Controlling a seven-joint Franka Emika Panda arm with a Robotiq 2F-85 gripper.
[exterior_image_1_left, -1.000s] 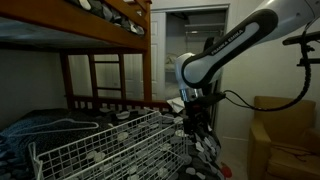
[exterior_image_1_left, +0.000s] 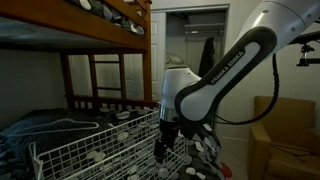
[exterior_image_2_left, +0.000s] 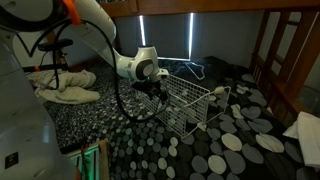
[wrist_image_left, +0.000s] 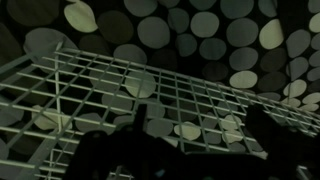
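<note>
A white wire basket (exterior_image_1_left: 100, 151) stands on a dark spotted cloth, its grid walls showing in all views. My gripper is open over the rim at one side of the basket, with the wire grid between and below its dark fingers. I cannot tell whether they touch the wires. In exterior view 1 the gripper (exterior_image_1_left: 172, 143) hangs at the basket's right end; in exterior view 2 it is dark and partly hidden against the cloth. A pale hanger (exterior_image_1_left: 50, 127) lies on dark bedding behind the basket.
A bunk bed's wooden post (exterior_image_1_left: 147, 60) and upper rail rise behind the basket. To the right stands a brown armchair (exterior_image_1_left: 290, 135). Spotted cloth (exterior_image_2_left: 230, 142) spreads in front of and around the basket.
In exterior view 1 the arm has swung left and lower, bringing the gripper from right of the basket to its right end. The basket has not visibly moved.
</note>
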